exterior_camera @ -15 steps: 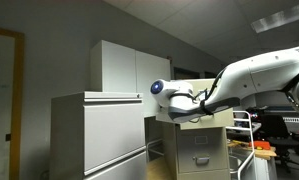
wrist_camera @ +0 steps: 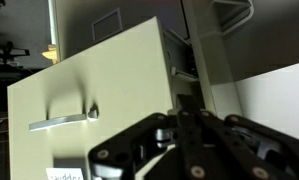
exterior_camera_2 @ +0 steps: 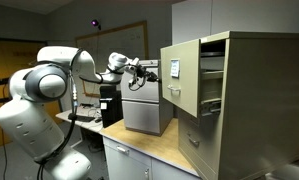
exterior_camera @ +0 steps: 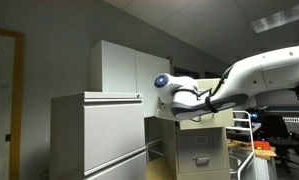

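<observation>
A beige cabinet [exterior_camera_2: 259, 100] stands at the right in exterior view 2, its upper door [exterior_camera_2: 180, 90] swung out and a shelf showing inside. In the wrist view the door panel [wrist_camera: 99, 85] fills the left half, with a bar handle [wrist_camera: 59, 122] and a paper label. My gripper [exterior_camera_2: 152, 75] hangs in the air to the left of that door, close to its outer side. Seen from behind the wrist, the black gripper body [wrist_camera: 194, 145] lies low in the frame by the door's edge. It is shut, with nothing visible between its fingers; contact with the door cannot be made out.
A pale grey fridge-like unit [exterior_camera_2: 144, 110] rises behind the gripper in exterior view 2. Below runs a wooden counter [exterior_camera_2: 149, 140] with white drawers, mostly bare. White wall cabinets [exterior_camera: 129, 70] hang at the back in exterior view 1.
The cabinets look the same.
</observation>
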